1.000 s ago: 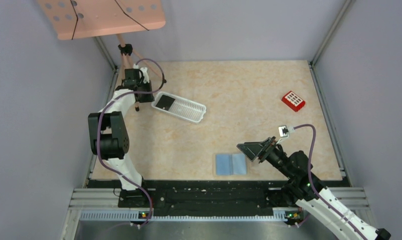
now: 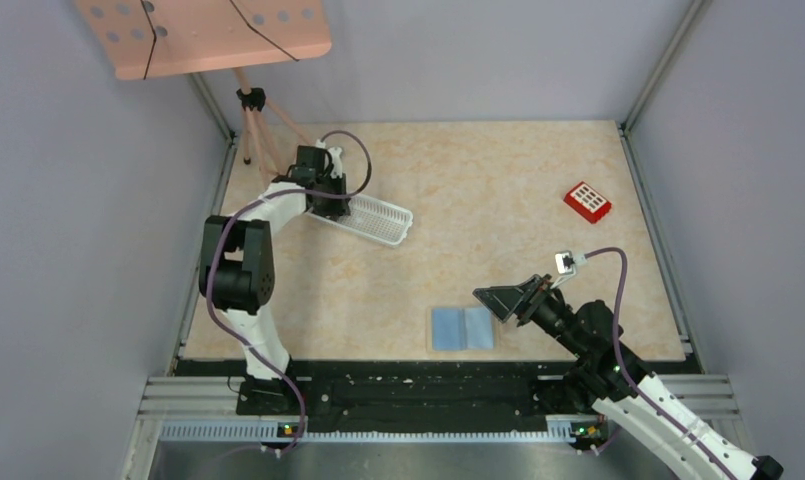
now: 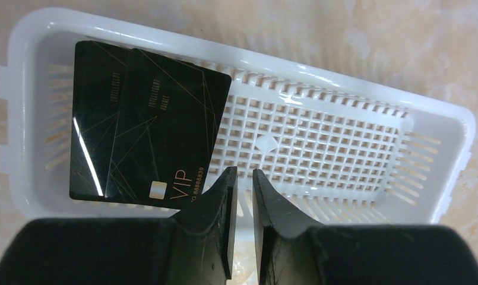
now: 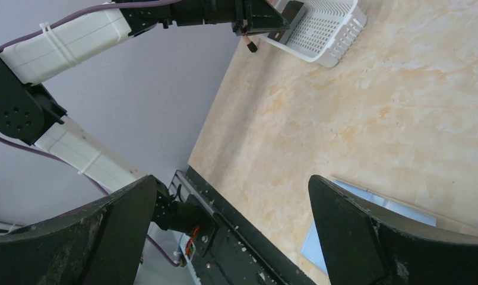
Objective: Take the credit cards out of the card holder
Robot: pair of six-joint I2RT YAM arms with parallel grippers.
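Two black cards overlap in the left end of a white perforated basket (image 3: 343,89); the upper card (image 3: 171,130) is marked VIP, and the lower card (image 3: 94,119) shows along its left side. My left gripper is over the basket, its tips beside the cards' lower right corner. A narrow gap separates its fingers and nothing is between them. From above, the left arm covers much of the cards in the basket (image 2: 383,222). At the front right my right gripper is wide open and empty.
A blue two-part flat piece (image 2: 463,328) lies at the front edge, near the right gripper. Far right sits a red item with white squares (image 2: 588,201). A pink stand (image 2: 218,40) rises behind the left arm. Mid-table is clear.
From left of the basket, my left gripper has moved right and over its left end, covering the cards in the top view. The basket and cards stay put; the right arm is nearly still.
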